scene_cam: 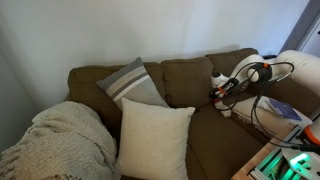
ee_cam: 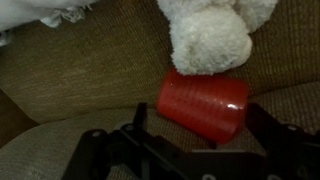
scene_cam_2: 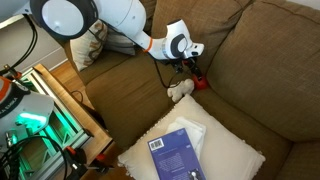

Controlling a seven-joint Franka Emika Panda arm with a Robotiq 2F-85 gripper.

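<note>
A red cup, ribbed and rounded at the edge, rests on the brown couch in the wrist view. My open gripper is around it, with one dark finger (ee_cam: pixel 139 116) to its left and the other at its right. Whether they touch it, I cannot tell. In exterior view 2 the red object (scene_cam_2: pixel 201 82) lies against the couch back, just under the gripper (scene_cam_2: pixel 193 68). Right beside it is a white plush toy (ee_cam: pixel 209 38), whose fluffy parts nearly meet the red surface.
A cream pillow (scene_cam_2: pixel 225 155) with a purple book (scene_cam_2: pixel 178 157) on it lies nearer the couch front. Farther along the seat stand a white cushion (scene_cam: pixel 154 140), a striped grey cushion (scene_cam: pixel 131 84) and a fluffy blanket (scene_cam: pixel 62 142). Seat between them is bare.
</note>
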